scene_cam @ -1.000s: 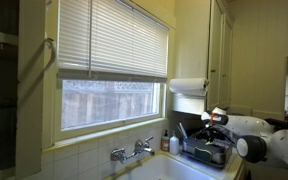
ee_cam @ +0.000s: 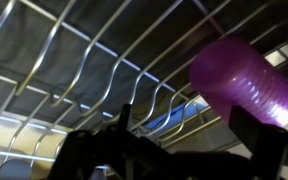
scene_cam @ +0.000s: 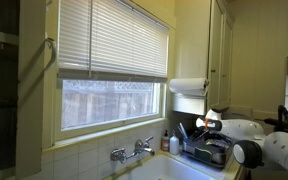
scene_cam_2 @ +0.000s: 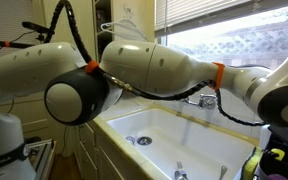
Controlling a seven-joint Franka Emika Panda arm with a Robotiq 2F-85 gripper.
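A translucent purple cup [ee_cam: 242, 82] lies tilted in a dark metal wire rack [ee_cam: 79, 50], on the right of the wrist view. My gripper is open above the rack. Its two dark fingers stand well apart, with only rack wires and a bluish patch visible between them. The right finger [ee_cam: 252, 132] overlaps the lower edge of the cup in this view; whether it touches cannot be told. In exterior view 1 the arm reaches over the dish rack [scene_cam: 206, 152] beside the sink, and the fingertips are too small to make out.
The white sink [scene_cam_2: 189, 135] lies beside the rack, with a wall faucet [scene_cam: 134, 150] behind it. Soap bottles [scene_cam: 174, 144] stand between sink and rack. Above the rack hang a paper towel roll [scene_cam: 188, 86] and a cabinet [scene_cam: 217, 55].
The arm's forearm and wrist have shifted slightly over the dish rack in exterior view 1. The rack, bottles and sink look the same.
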